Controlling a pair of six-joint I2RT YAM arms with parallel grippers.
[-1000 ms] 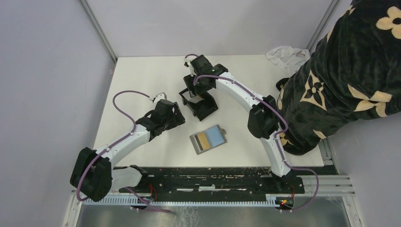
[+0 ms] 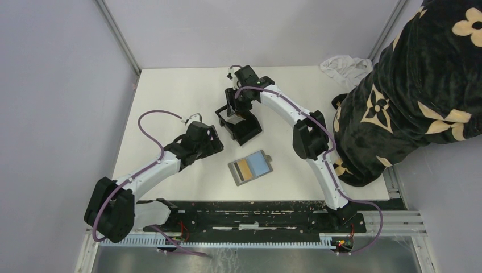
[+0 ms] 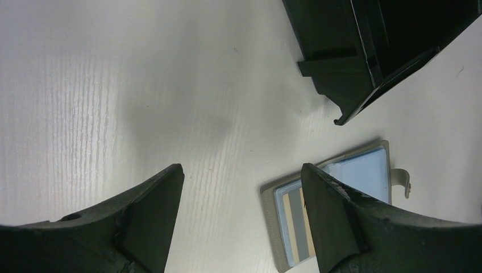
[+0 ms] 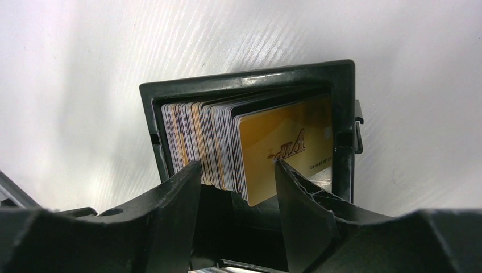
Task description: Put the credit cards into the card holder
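A black box (image 4: 247, 77) holds a row of many upright cards packed on edge, with a gold card (image 4: 264, 165) facing out at the right end of the row. Over these cards is my right gripper, its fingers apart; whether either fingertip touches a card I cannot tell. In the top view the box (image 2: 252, 133) stands at mid-table, partly covered by the right gripper. A flat grey-edged case (image 2: 250, 168) with tan and blue areas lies in front of it. My left gripper hangs open and empty above bare table, left of the box.
A crumpled white cloth (image 2: 345, 69) lies at the table's back right corner. Beside it, a dark flower-patterned cushion or blanket (image 2: 418, 91) covers the right edge. The table's back left and front left areas are clear.
Slightly rightward, my right gripper has shifted over the box while its forearm and elbow also moved. The left arm has barely moved. Box and flat case stay in place.
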